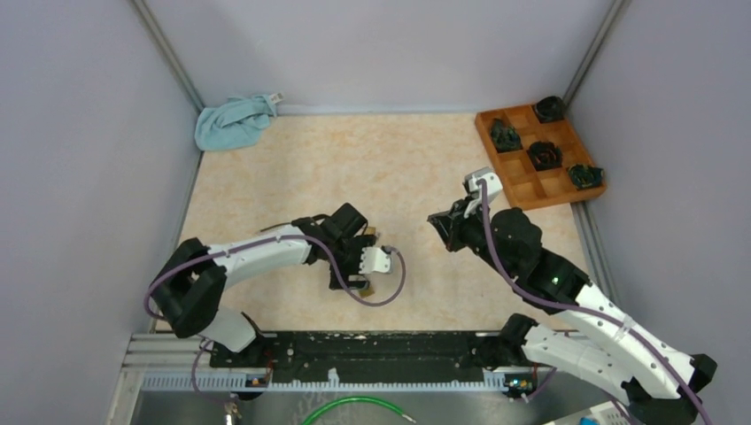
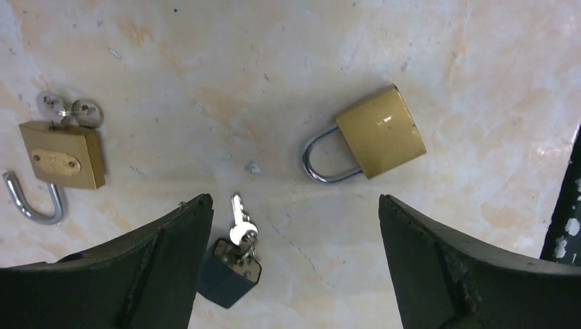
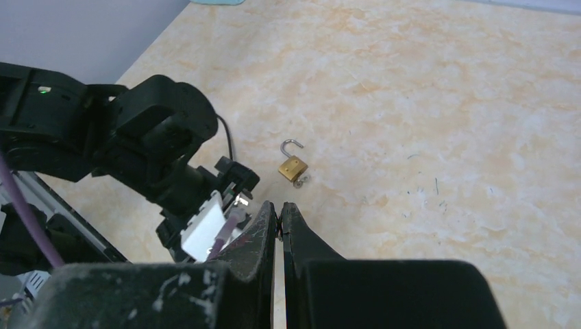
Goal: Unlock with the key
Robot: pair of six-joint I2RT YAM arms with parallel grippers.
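In the left wrist view a brass padlock (image 2: 381, 131) lies on the table with both ends of its shackle in the body. Another brass padlock (image 2: 63, 155) lies at the left, its shackle swung open and two round-headed keys (image 2: 85, 113) at its other end. A small silver key (image 2: 242, 224) joined to a black block (image 2: 229, 274) lies by the left finger. My left gripper is open above them, with bare table between its fingertips. My right gripper is shut in the air, nothing showing between its fingers.
A wooden compartment tray (image 1: 522, 189) with several dark items stands at the far right. A blue cloth (image 1: 232, 124) lies at the far left. The table's middle and far side are clear; its near edge borders a dark strip (image 1: 381, 350).
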